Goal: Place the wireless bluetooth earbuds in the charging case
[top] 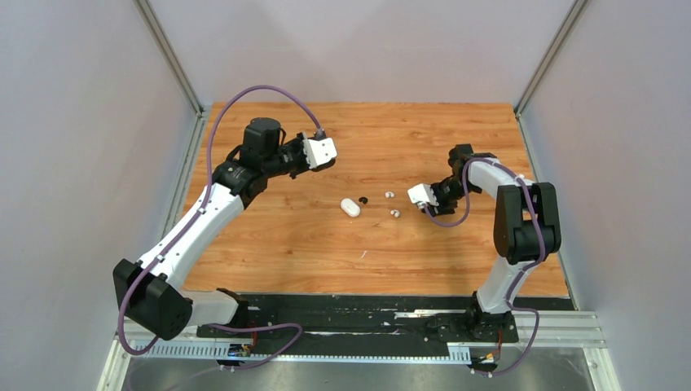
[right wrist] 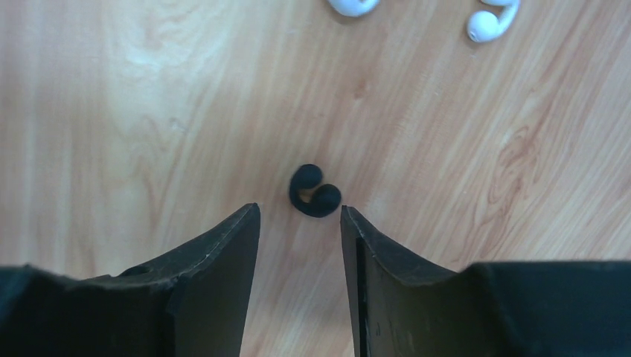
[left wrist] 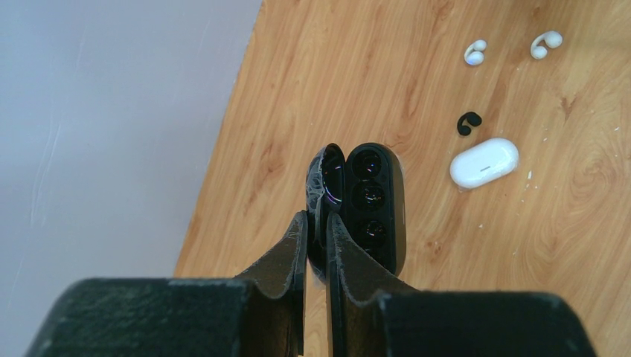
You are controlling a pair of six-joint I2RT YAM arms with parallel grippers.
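Observation:
A black charging case [left wrist: 376, 204] hangs in my left gripper, which is shut on its upright lid part; round sockets show inside. In the top view this left gripper [top: 322, 164] is above the table's left half. One black earbud [right wrist: 316, 201] lies on the wood just ahead of my right gripper, whose fingers are spread with nothing between them. From above, the right hand [top: 424, 197] hides that earbud. A second black earbud [top: 363, 199] rests beside a closed white case [top: 350, 208].
Two white earbuds [top: 389, 195] lie between the right hand and the white case. The wooden table [top: 326, 252] is clear along its front and back. A wall stands on each side.

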